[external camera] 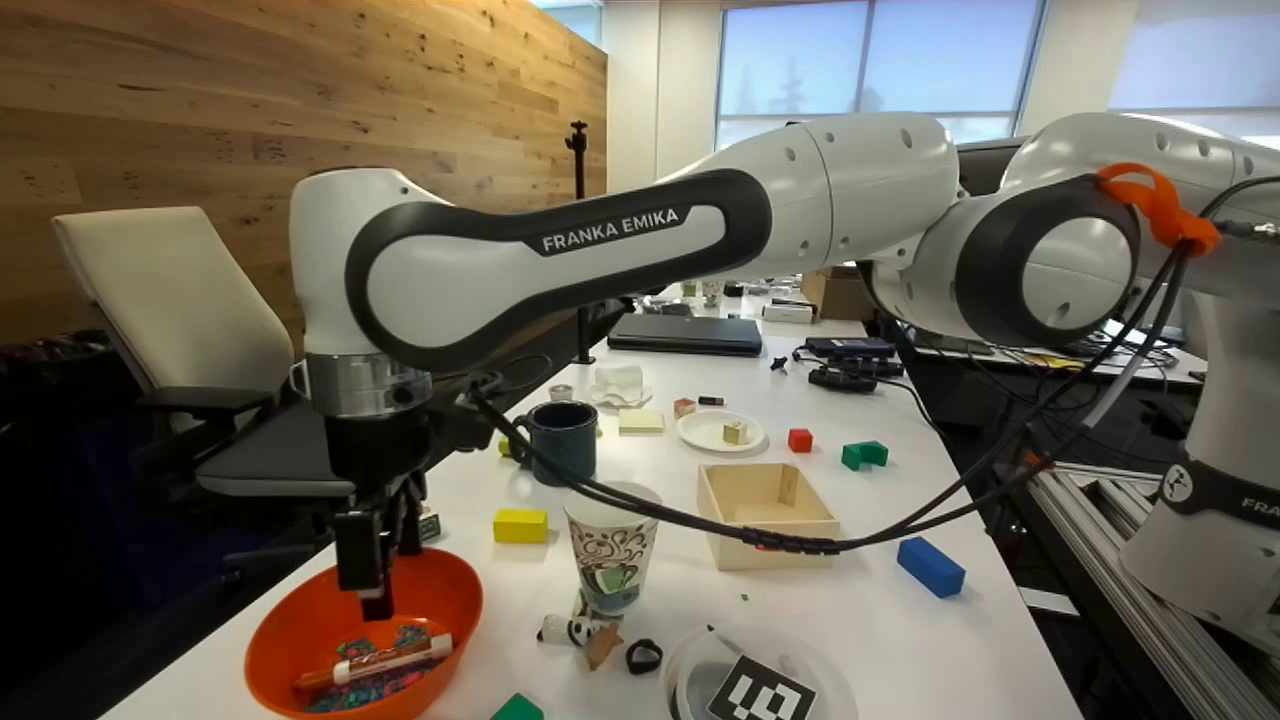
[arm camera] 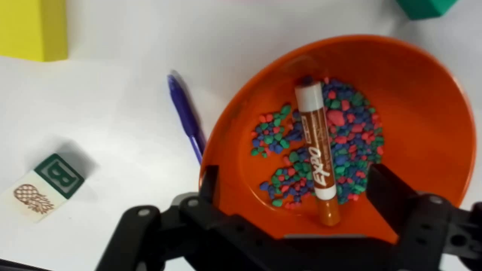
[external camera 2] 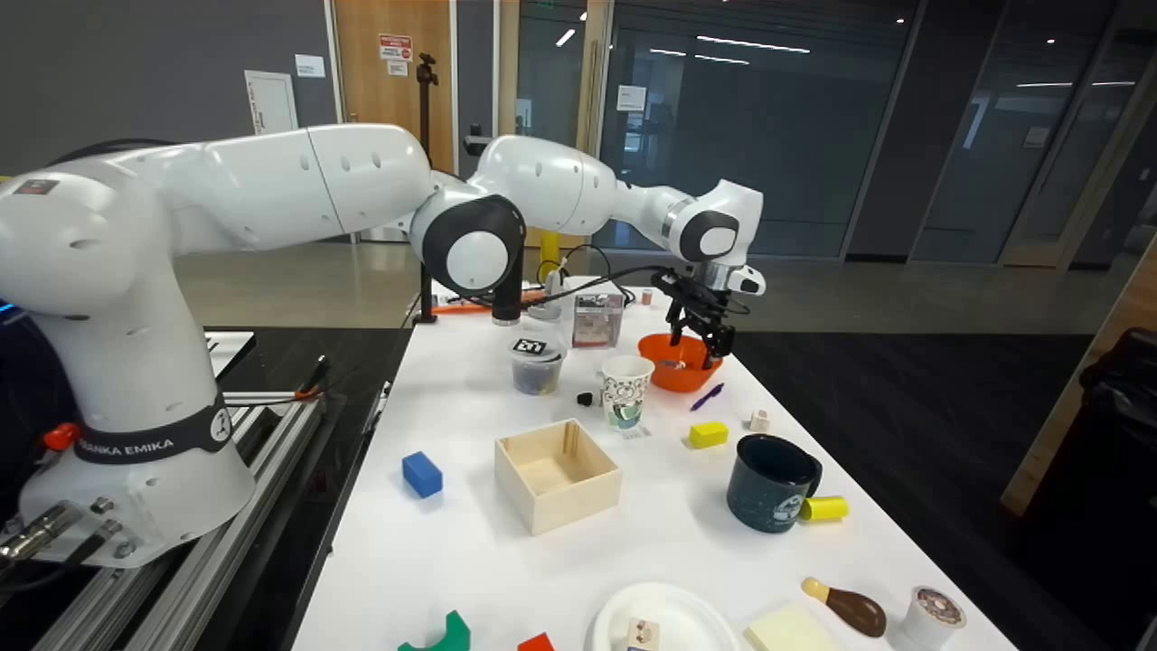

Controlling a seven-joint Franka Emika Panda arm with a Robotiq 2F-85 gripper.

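Note:
An orange bowl [external camera: 278,642] stands near the table's edge, holding small coloured pebbles [arm camera: 357,135] and a brown Expo marker [arm camera: 318,144]. Over the bowl my gripper points down with its fingers wide open and nothing held between them. In the wrist view one finger [arm camera: 210,184] overlaps the bowl's left rim, while the other lies over the bowl's inside at right. Whether the finger at the rim touches it, I cannot tell. The marker lies across the pebbles, seen between and beyond the fingertips.
Beside the bowl lie a purple pen [arm camera: 186,115], a letter block [arm camera: 47,185] and a yellow block [external camera: 519,526]. A paper cup [external camera 2: 625,396], dark mug [external camera 2: 772,488] and wooden box [external camera 2: 559,483] stand farther along. Bare table lies around the blue block [external camera 2: 422,474].

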